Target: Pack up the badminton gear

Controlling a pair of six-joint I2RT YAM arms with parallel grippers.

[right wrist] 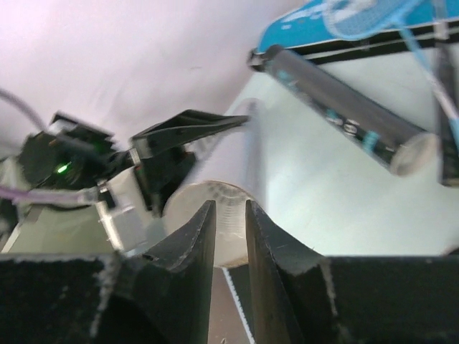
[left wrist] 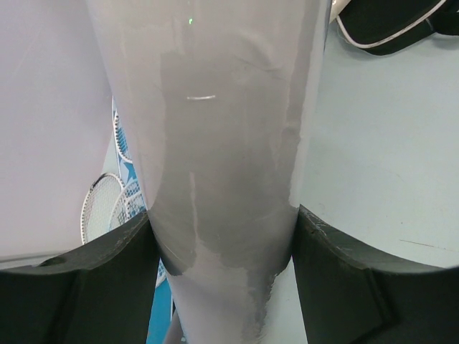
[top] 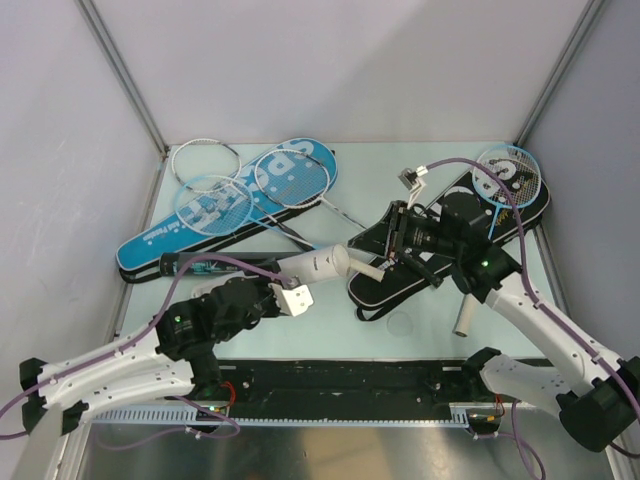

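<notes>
A white shuttlecock tube (top: pixel 315 264) is held by my left gripper, shut on its body; the tube fills much of the left wrist view. My right gripper is just beyond the tube's right end, fingers close together with a narrow gap. A dark tube (right wrist: pixel 337 100) lies on the table behind. The blue racket bag (top: pixel 160 250) spans the back left with rackets (top: pixel 205 208) on it. The black bag (top: pixel 385 295) lies at the right, partly under the right arm, with a racket (top: pixel 507 175) on it.
A pale racket handle (top: pixel 465 318) lies near the table's right front. The table (top: pixel 390 160) has bare areas at the back middle and front middle. Walls border it at back and sides.
</notes>
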